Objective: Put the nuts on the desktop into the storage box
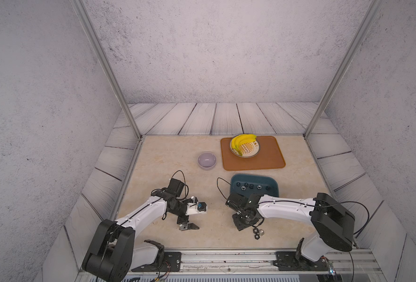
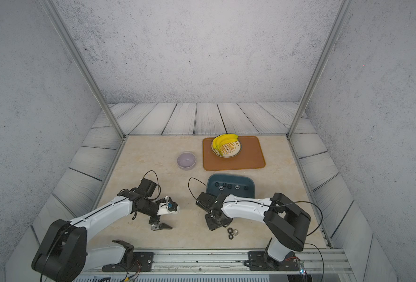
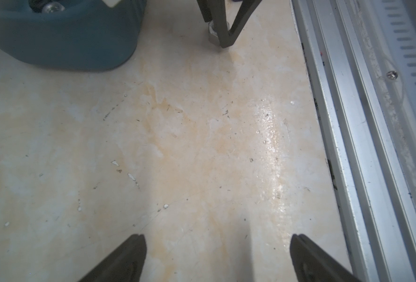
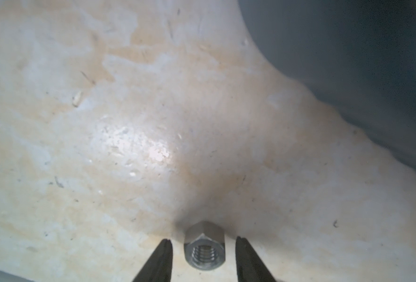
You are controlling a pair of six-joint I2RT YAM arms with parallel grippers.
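Note:
In the right wrist view a grey metal nut (image 4: 205, 246) rests on the desk between the two fingers of my right gripper. A gap shows on either side of it, so the gripper is open around it without touching. My left gripper stands open over bare desk, nothing between its fingers. A small cluster of nuts (image 1: 257, 233) lies on the desk just in front of my right gripper. Behind the right arm is the blue storage box (image 1: 274, 180), with several nuts (image 1: 251, 186) inside; the arm hides its near side.
A purple bowl (image 1: 207, 160) sits left of the brown tray (image 1: 276, 159), which carries a plate (image 1: 251, 151) with bananas (image 1: 241, 141). Close to the right gripper, the box wall (image 4: 358, 70) rises. Desk between the two arms is free.

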